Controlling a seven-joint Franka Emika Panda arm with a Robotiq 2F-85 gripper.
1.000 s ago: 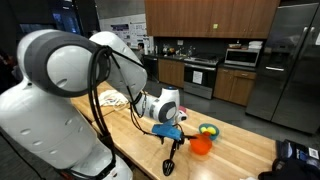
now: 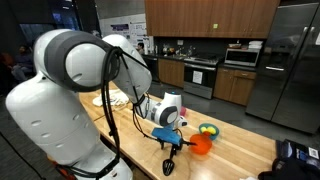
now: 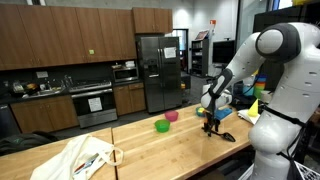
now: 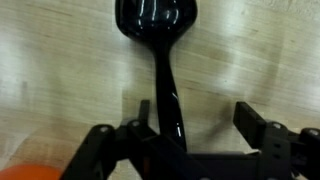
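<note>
A black spoon-like utensil (image 4: 160, 28) lies on the wooden table, its bowl end at the top of the wrist view and its narrow handle running down between my fingers. My gripper is partly open around the handle, which is nearer the left finger (image 4: 141, 122). A clear gap separates the handle from the right finger (image 4: 250, 122). In exterior view 1 my gripper (image 2: 170, 151) is low over the table, with the utensil's dark end (image 2: 168, 167) towards the camera. Exterior view 2 shows the gripper (image 3: 210, 128) at the table's right side.
An orange bowl (image 2: 200, 144) stands close beside the gripper, with a blue-green bowl (image 2: 208, 130) behind it. Green (image 3: 162, 126) and pink (image 3: 171, 115) bowls stand farther back. A white cloth (image 3: 85, 153) lies at the far end; the table's middle is mostly clear.
The arm has moved, and my gripper stays low by the utensil. The utensil and bowls stay in place.
</note>
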